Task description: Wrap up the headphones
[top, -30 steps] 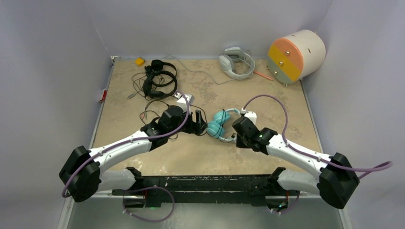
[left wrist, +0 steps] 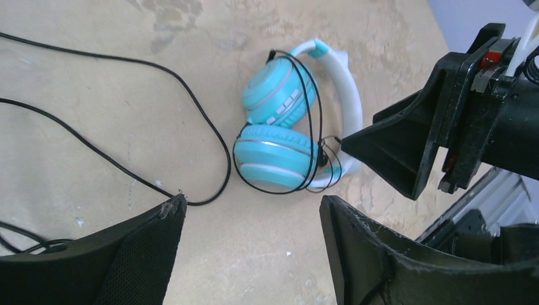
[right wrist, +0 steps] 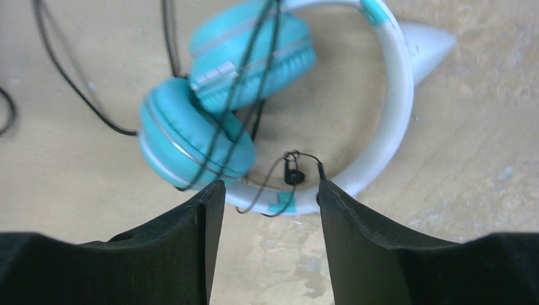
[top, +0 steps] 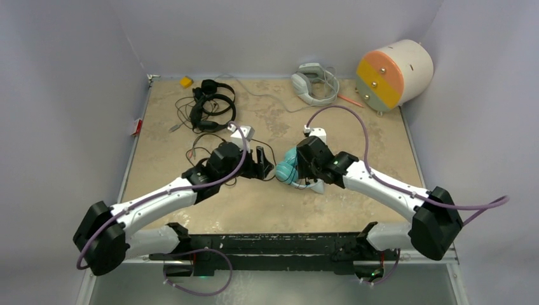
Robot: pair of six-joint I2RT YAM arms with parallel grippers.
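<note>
The turquoise and white headphones (left wrist: pixel 276 152) lie flat on the table, ear cups side by side. A black cable (left wrist: pixel 309 124) passes in loops over both cups and the band, with its free part running left. In the right wrist view, a small black plug (right wrist: pixel 293 176) rests inside the white headband (right wrist: pixel 397 95). My right gripper is open over the lower band, its fingertips on either side of the band's turquoise stretch and thin cable loops. To the left of the cups, my left gripper is open with nothing between its fingers.
Black headphones (top: pixel 213 105) with tangled cables lie at the back left, and white headphones (top: pixel 316 84) at the back. A striped drum (top: pixel 394 75) stands in the back right corner, near an orange stick (top: pixel 351 101). The front table area is clear.
My right gripper has moved left and slightly up in the top view, now covering much of the headband. My left gripper shifted slightly left. The headphones show no clear movement.
</note>
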